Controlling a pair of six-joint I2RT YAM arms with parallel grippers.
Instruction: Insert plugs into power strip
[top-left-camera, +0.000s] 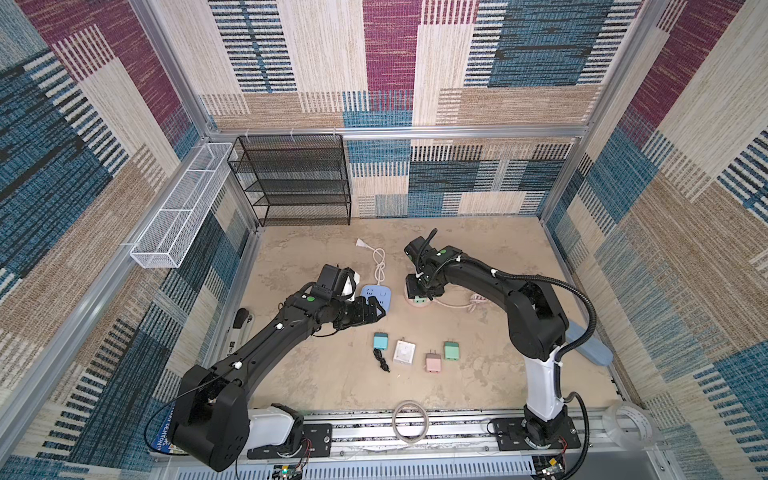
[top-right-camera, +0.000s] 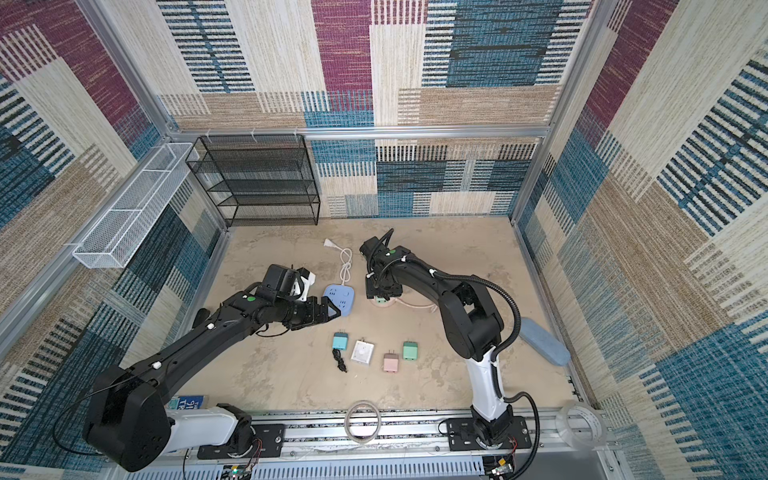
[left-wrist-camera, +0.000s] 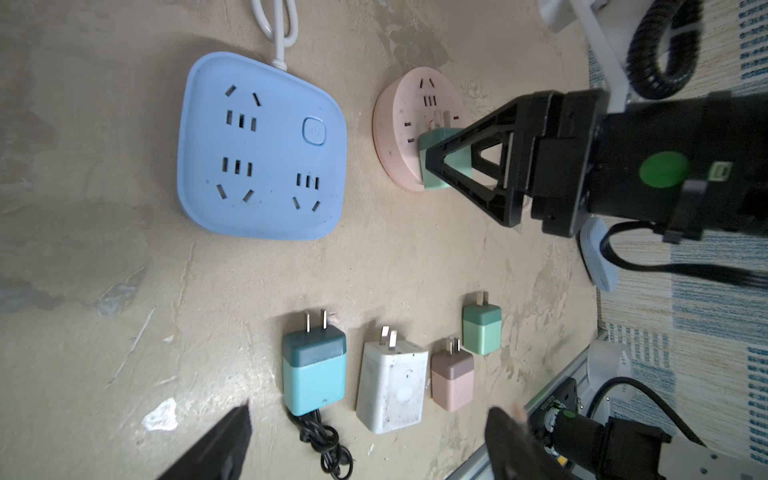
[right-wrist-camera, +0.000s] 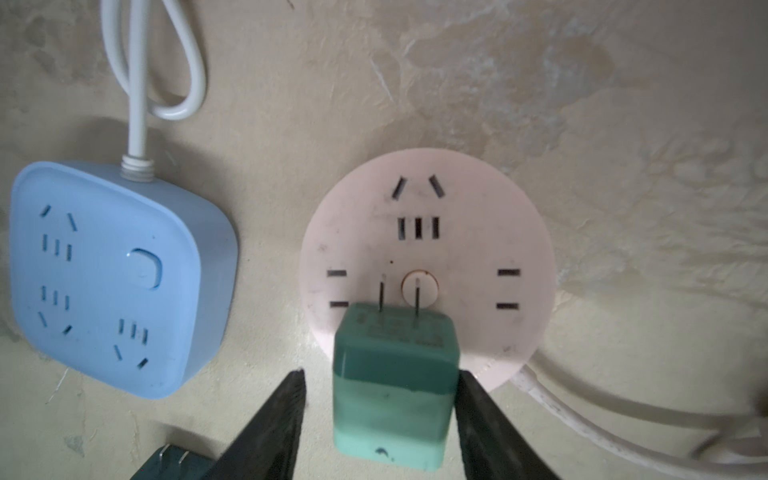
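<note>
The pink round power strip (right-wrist-camera: 480, 208) carries a green charger (right-wrist-camera: 394, 396), prongs up, over its lower part. My right gripper is open around that charger, fingers on both sides. My left gripper hangs open beside the blue power strip (left-wrist-camera: 260, 160). Below that strip in the left wrist view lie a cyan charger (left-wrist-camera: 313, 372), a white charger (left-wrist-camera: 390, 392), a pink charger (left-wrist-camera: 452, 384) and a second green charger (left-wrist-camera: 481, 329), prongs showing.
A black cable (top-left-camera: 381, 360) lies by the chargers. A wire rack (top-left-camera: 289, 180) stands at the back left, a blue-grey case (top-right-camera: 544, 342) at the right edge. The front table is otherwise mostly clear.
</note>
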